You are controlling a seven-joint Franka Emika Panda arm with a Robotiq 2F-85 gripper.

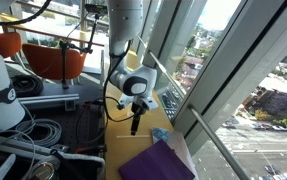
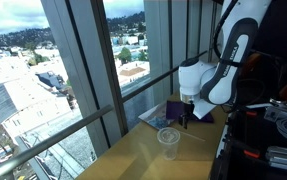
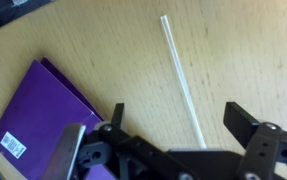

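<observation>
A thin white stick, perhaps a straw (image 3: 180, 75), lies on the wooden table, running lengthwise through the middle of the wrist view. Its near end reaches between my gripper's (image 3: 174, 115) two spread fingers, which have nothing clasped. From the first exterior view, the gripper (image 1: 135, 124) points down just above the table, close to the stick (image 1: 130, 137). In the second exterior view the gripper (image 2: 185, 120) hangs behind and to the right of a clear plastic cup (image 2: 169, 145).
A purple folder or book (image 1: 155, 162) lies flat nearby, at the left of the wrist view. Light blue crumpled material (image 1: 161, 134) rests beside it. Tall windows border one side of the table (image 2: 118, 163); cables and dark equipment crowd the other.
</observation>
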